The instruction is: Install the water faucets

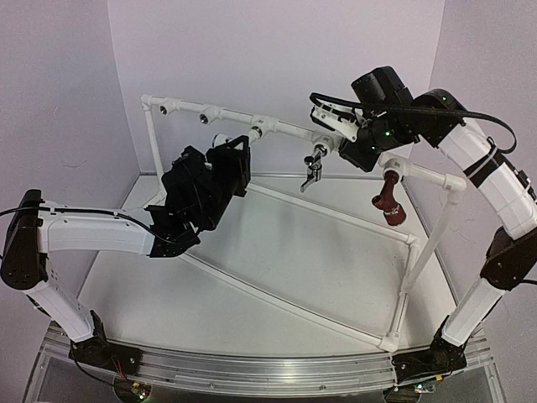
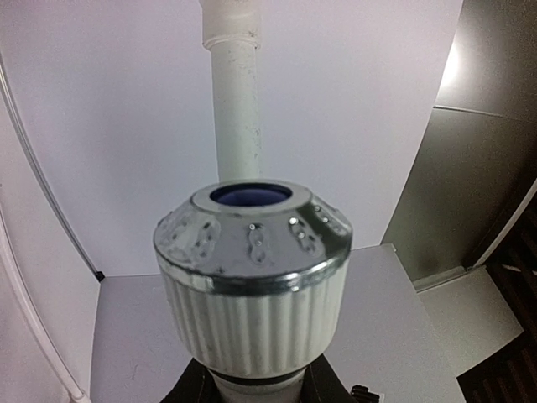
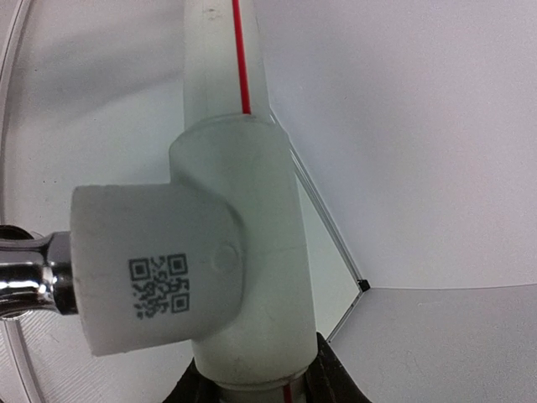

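Observation:
A white ribbed faucet (image 2: pixel 252 311) with a chrome top and dark blue centre fills the middle of the left wrist view. My left gripper is shut on its lower neck. From above, the left gripper sits by a white tee fitting (image 1: pixel 263 126) on the upper pipe; its body hides most of the faucet. My right gripper is shut on the white pipe, just beside a tee (image 3: pixel 151 269) with a QR code. A chrome faucet (image 1: pixel 313 166) sticks out of that tee. Farther right, a dark red faucet (image 1: pixel 389 201) hangs from another tee.
Two tees, an outer one (image 1: pixel 167 107) and an inner one (image 1: pixel 209 114), stand with bare openings on the left of the pipe. The white pipe frame's lower bar (image 1: pixel 285 304) crosses the floor. Between the frame's lower bars, the floor is clear.

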